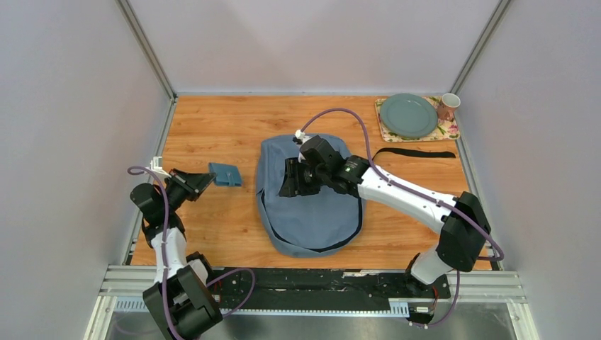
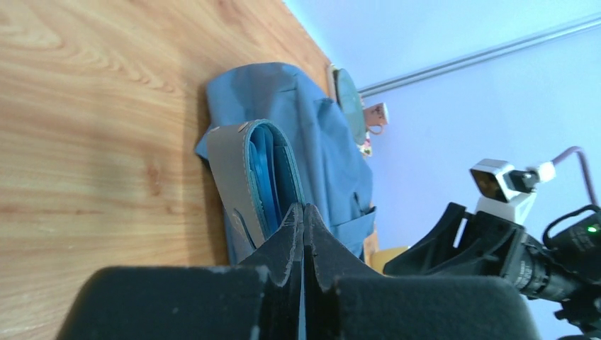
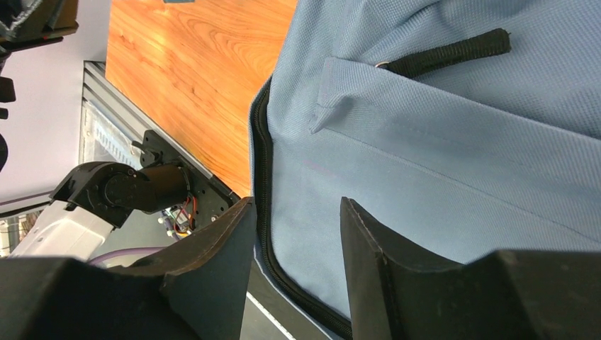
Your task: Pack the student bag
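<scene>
A blue-grey bag (image 1: 308, 223) lies flat in the middle of the wooden table, its black zipper along the edge. My left gripper (image 1: 209, 177) is shut at the tip of a small blue pouch (image 1: 225, 176); in the left wrist view the pouch (image 2: 234, 177) stands upright just beyond the shut fingertips (image 2: 283, 241), apparently held by a thin edge. My right gripper (image 1: 289, 180) hangs over the bag; in the right wrist view its fingers stand apart above the bag's cloth (image 3: 439, 198), with nothing between them.
A floral tray (image 1: 390, 134) at the back right holds a green plate (image 1: 408, 115) and a mug (image 1: 446, 110). A black strap (image 1: 418, 152) lies right of the bag. The table left and behind the bag is mostly clear.
</scene>
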